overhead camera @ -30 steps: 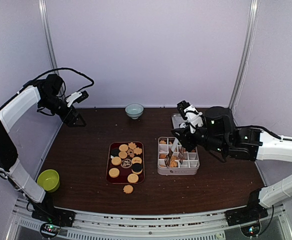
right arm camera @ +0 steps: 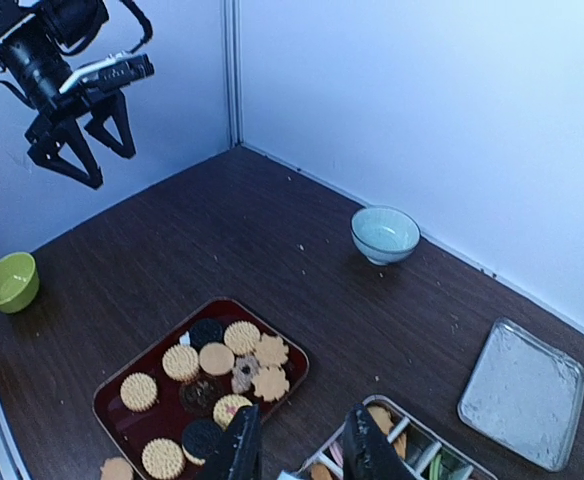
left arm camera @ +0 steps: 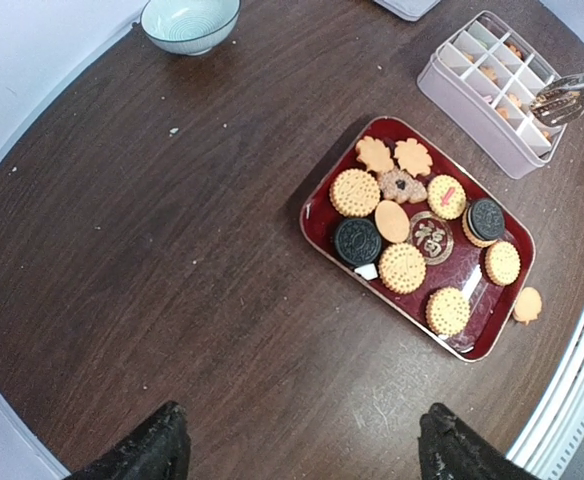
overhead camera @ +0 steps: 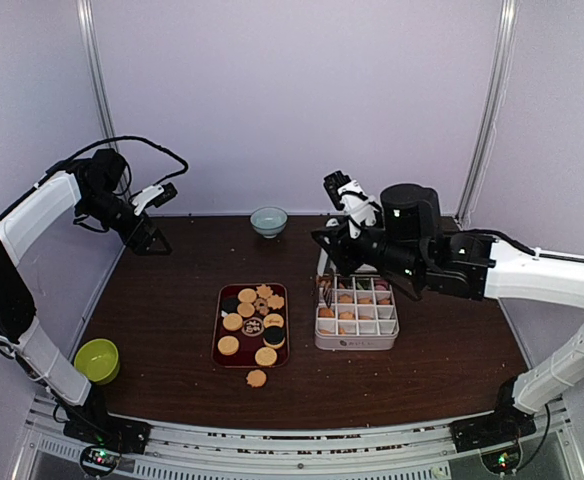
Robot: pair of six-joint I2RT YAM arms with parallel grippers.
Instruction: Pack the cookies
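Note:
The red tray (overhead camera: 220, 348) holds several round, dark and flower-shaped cookies (left arm camera: 402, 266); one cookie (overhead camera: 256, 378) lies just outside its front edge. Right of it stands the white compartment box (overhead camera: 354, 342), with cookies in some cells. My right gripper (overhead camera: 333, 249) is above the box's left part, shut on tongs (left arm camera: 568, 97), whose metal ends hang over the box. Their grip is mostly hidden in the right wrist view. My left gripper (overhead camera: 144, 243) hangs open in the air at the upper left, well away from the tray, nothing between its fingers.
A pale blue bowl (overhead camera: 269, 219) stands at the back centre, a green bowl (overhead camera: 97, 362) at the front left. A silver lid (right arm camera: 521, 390) lies behind the box. The table between tray and left gripper is clear.
My right gripper has risen and moved left with the tongs, from over the box's middle to its left side. The left arm is nearly still.

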